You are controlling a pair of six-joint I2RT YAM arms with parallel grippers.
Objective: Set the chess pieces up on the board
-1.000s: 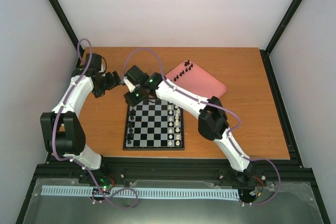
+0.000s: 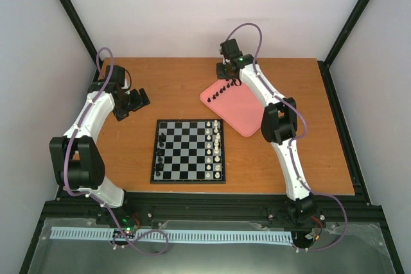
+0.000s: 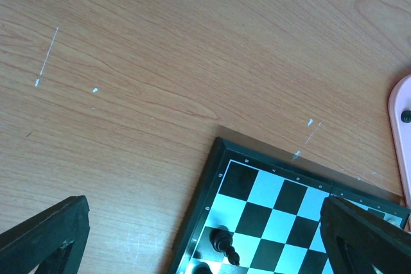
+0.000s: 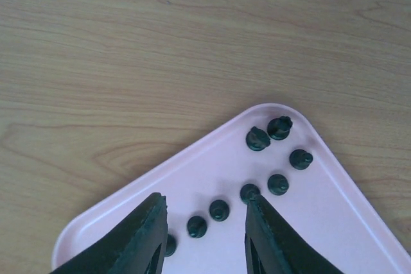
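The chessboard (image 2: pixel 182 179) lies at the front middle of the table; two columns of white pieces (image 2: pixel 217 150) stand on its right side and black pieces (image 2: pixel 160 152) along its left edge. Several black pieces (image 4: pixel 219 210) stand on the pink tray (image 4: pixel 192 158), some in a row and a few near its far corner. Over that tray is my right gripper, its fingers apart and empty. On the far left, away from the board, my left gripper (image 2: pixel 140 99) is open with nothing in it. The left wrist view shows a black piece (image 3: pixel 223 240) near the board's corner.
The tray's right part (image 2: pixel 252 117) is bare. Free wooden table (image 2: pixel 173 88) lies between the two grippers, behind the board. A wall (image 2: pixel 205 11) rises at the table's back edge.
My right arm has swung from above the board's far left corner, rightward and back, to the tray's far corner. The left arm has stayed still.
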